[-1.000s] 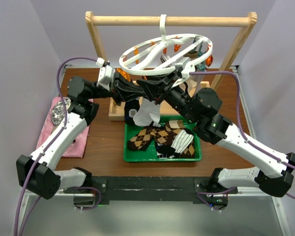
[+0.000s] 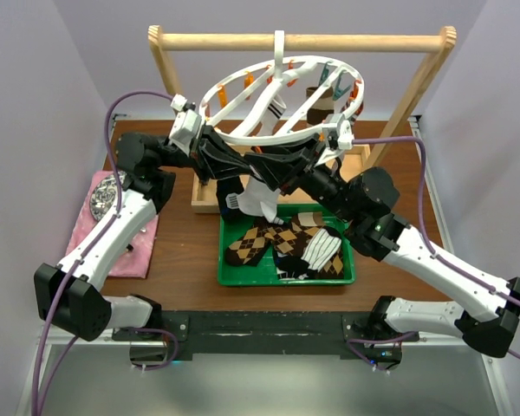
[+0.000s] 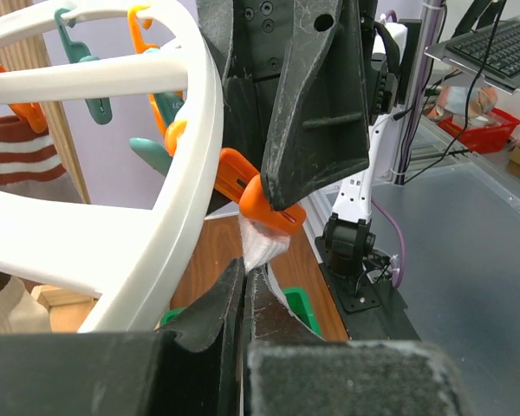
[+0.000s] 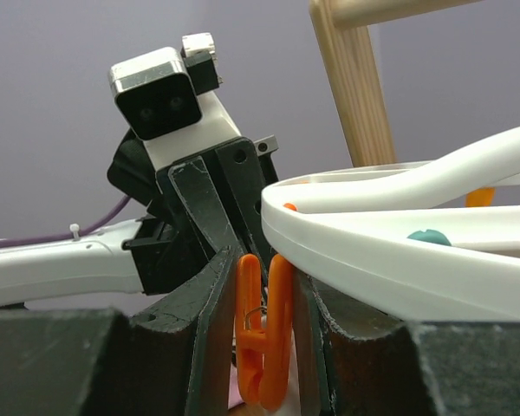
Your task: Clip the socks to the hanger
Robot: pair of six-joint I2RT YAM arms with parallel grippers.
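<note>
The white round hanger (image 2: pixel 282 137) hangs from a wooden bar, with orange and teal clips. A white sock (image 2: pixel 258 198) dangles below the two meeting grippers, its top just under an orange clip (image 3: pixel 270 212). My left gripper is shut with the pinched white fabric between its fingertips. My right gripper is closed partway around that orange clip, beside the hanger's rim; how tightly it grips is unclear. A dark sock (image 2: pixel 230 195) hangs behind the left gripper.
A green tray (image 2: pixel 243 279) with argyle and striped socks sits below on the table. A pink cloth (image 2: pixel 130 260) lies at left. The wooden frame (image 2: pixel 416 87) stands behind the hanger.
The hanger has shifted slightly left and swung in the top view. Both grippers stay together near the clip, with small movements, the white sock still hanging beneath them.
</note>
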